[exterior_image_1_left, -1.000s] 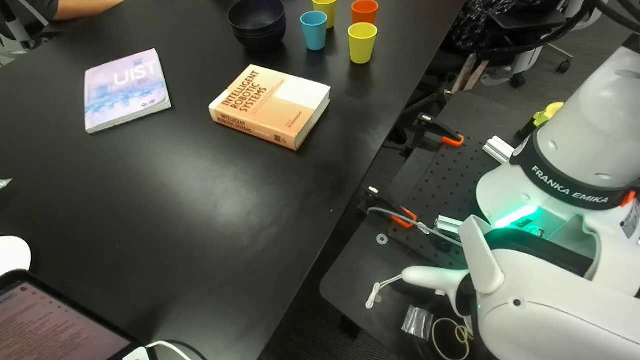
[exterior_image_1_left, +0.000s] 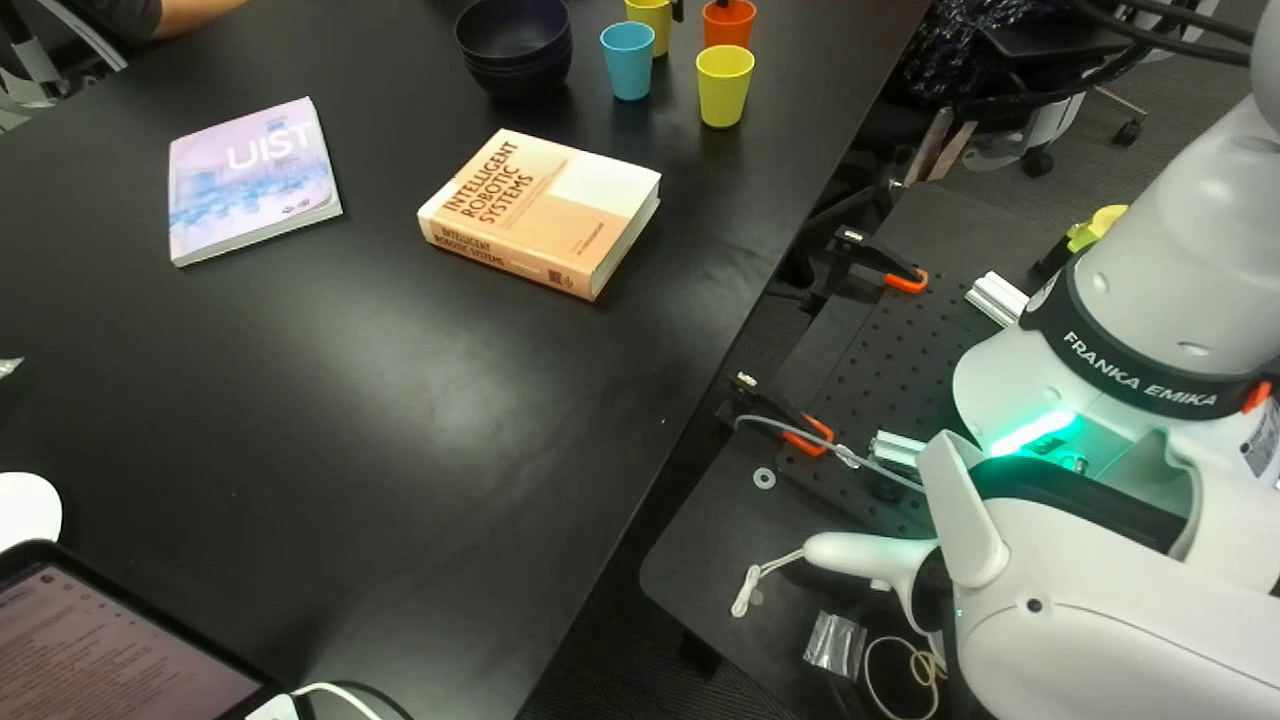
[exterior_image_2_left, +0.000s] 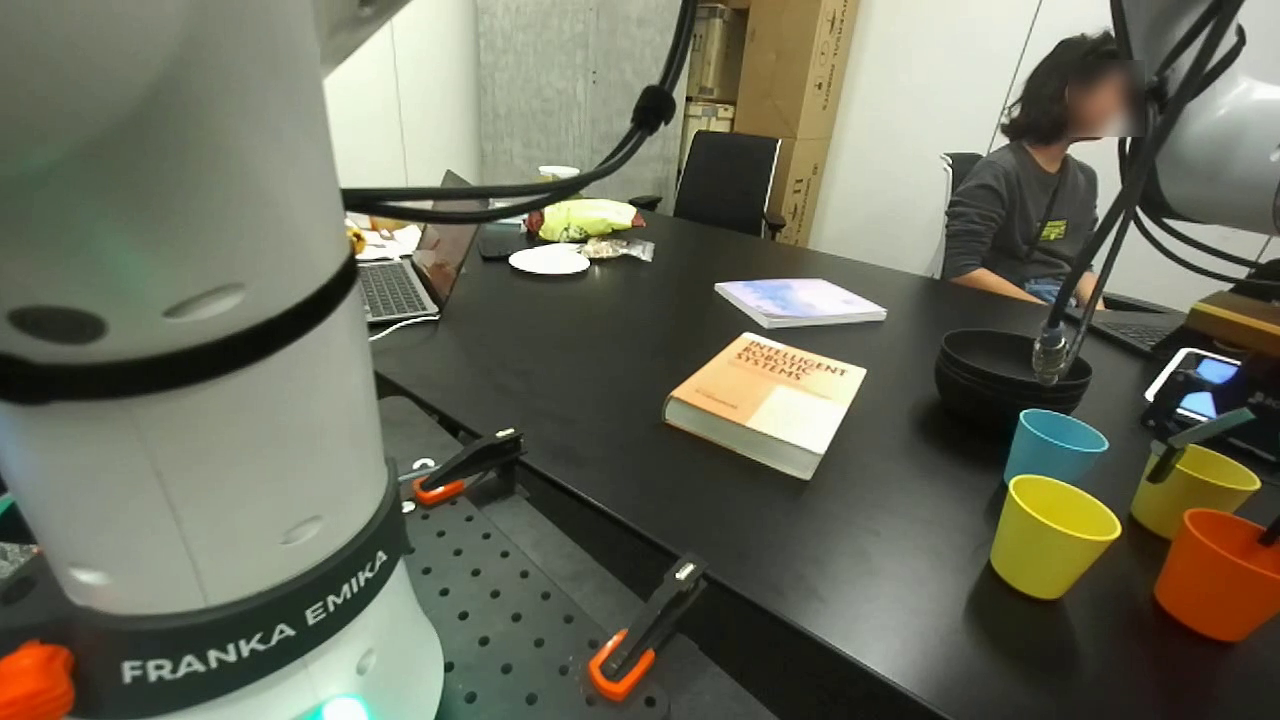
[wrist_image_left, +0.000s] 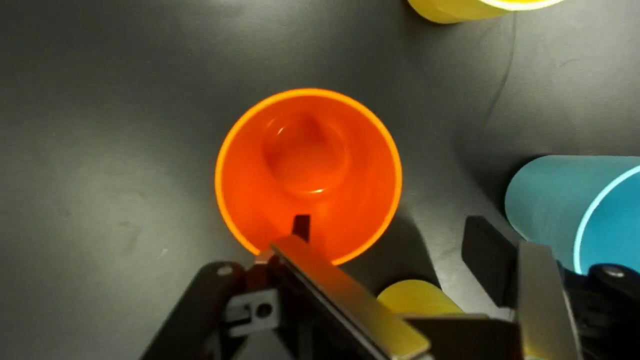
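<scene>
An orange cup (wrist_image_left: 309, 162) stands upright in the middle of the wrist view, empty inside. My gripper is open above the cups, its fingers well apart. One fingertip (wrist_image_left: 301, 227) overlaps the orange cup's near rim and seems to reach into its mouth; the other fingertip (wrist_image_left: 483, 252) is outside it, on the side of the blue cup (wrist_image_left: 546, 201). Between the fingers a yellow cup (wrist_image_left: 417, 297) shows partly, the rest hidden by the gripper. In exterior view 2 the gripper (exterior_image_2_left: 1214, 502) hangs over the orange cup (exterior_image_2_left: 1212, 588) and a yellow cup (exterior_image_2_left: 1182, 498).
Another yellow cup (exterior_image_2_left: 1041, 546) stands close by. Stacked black bowls (exterior_image_1_left: 516, 54) are beside the blue cup. An orange-and-white book (exterior_image_1_left: 540, 210) and a pale UIST book (exterior_image_1_left: 252, 180) lie on the table. The table's middle is clear; a person sits at the far side.
The gripper's dark fingertips have come down into the top of exterior view 1, at the orange and rear yellow cups. The arm's upper part has shifted; cups and books look unmoved.
</scene>
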